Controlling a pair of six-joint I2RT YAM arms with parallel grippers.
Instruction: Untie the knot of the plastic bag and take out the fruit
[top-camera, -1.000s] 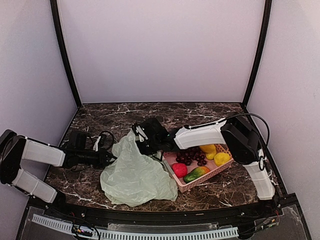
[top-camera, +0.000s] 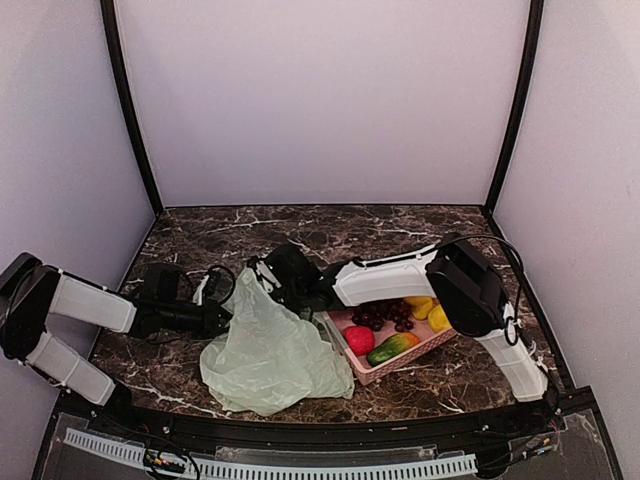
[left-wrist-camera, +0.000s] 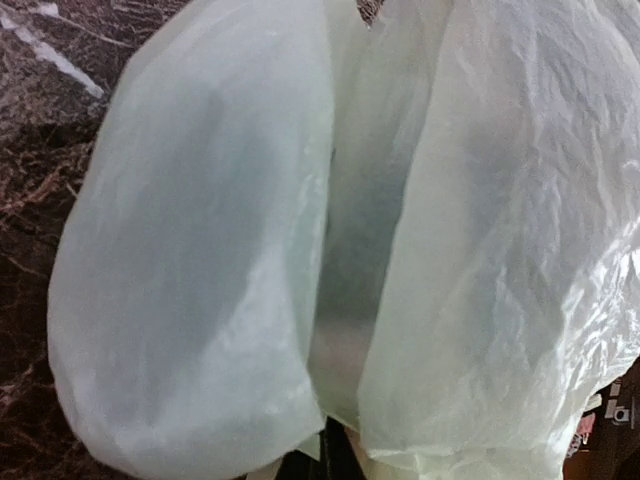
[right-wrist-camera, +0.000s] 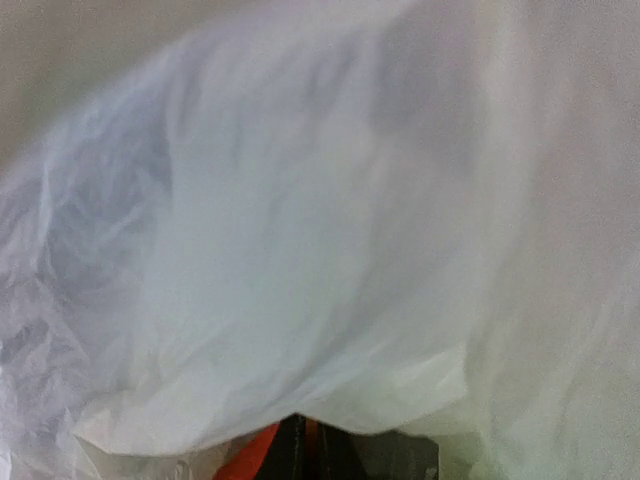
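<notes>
A pale, translucent plastic bag (top-camera: 270, 355) rests on the front left of the table, its upper part drawn up into a peak. My left gripper (top-camera: 226, 318) is at the bag's left side; in the left wrist view its dark fingers (left-wrist-camera: 342, 458) are shut where the film gathers. At the peak, my right gripper (top-camera: 262, 276) reaches in from the right. The right wrist view shows its shut fingertips (right-wrist-camera: 292, 440) against the film's lower edge, mostly covered by plastic. Beside them is a patch of red that I cannot identify. No fruit shows clearly inside the bag.
A pink basket (top-camera: 367, 376) stands right of the bag, under my right arm. In it are dark grapes (top-camera: 375, 315), a red fruit (top-camera: 359, 340), a green-orange mango (top-camera: 392, 348) and yellow fruit (top-camera: 440, 318). The back of the table is clear.
My right gripper has shifted left, and the bag's peak has moved left with it. The left gripper has moved only slightly to the right. The basket stays in place.
</notes>
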